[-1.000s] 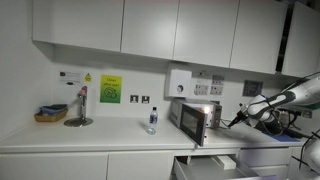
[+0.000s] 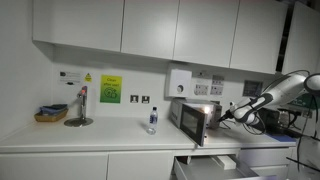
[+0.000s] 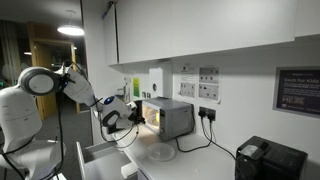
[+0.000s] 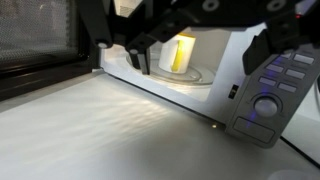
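Observation:
The microwave [image 3: 168, 118] stands on the counter with its door [image 2: 195, 122] swung open and a light on inside. Within its cavity, a white and yellow cup-like object [image 4: 177, 53] rests on the glass turntable [image 4: 200, 74]. My gripper is open in front of the cavity, its fingers [image 4: 141, 57] spread wide. In the wrist view the cup-like object appears between them but farther back, with nothing held. The control panel [image 4: 262, 105] with its round knob lies to the right. From outside, the gripper [image 3: 139, 119] shows small beside the microwave's opening.
A clear round plate [image 3: 160, 154] lies on the counter near the microwave. Below the counter a drawer [image 2: 215, 169] is pulled out. A bottle [image 2: 152, 121] stands left of the open door. A black toaster-like appliance [image 3: 270, 158] sits at the right.
The arm has risen and reached leftward in exterior view 1, bringing the gripper closer to the microwave. The microwave, its door, the bottle and the drawer stay where they were.

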